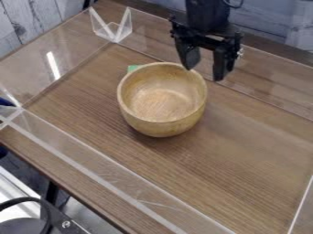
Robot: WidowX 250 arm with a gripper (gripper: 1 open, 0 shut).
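Observation:
A wide wooden bowl (pixel 163 111) sits empty in the middle of the table. A small green object (pixel 134 69) lies behind its back left, partly hidden by it. The black gripper (pixel 206 57) hangs just behind the bowl's back right rim, its two dark fingers spread apart, with nothing visible between them.
The wooden table (pixel 221 183) is clear in front and to the right. A clear plastic piece (pixel 112 26) stands at the back left. Transparent edging runs along the left, and black cables (pixel 43 212) show at the bottom left corner.

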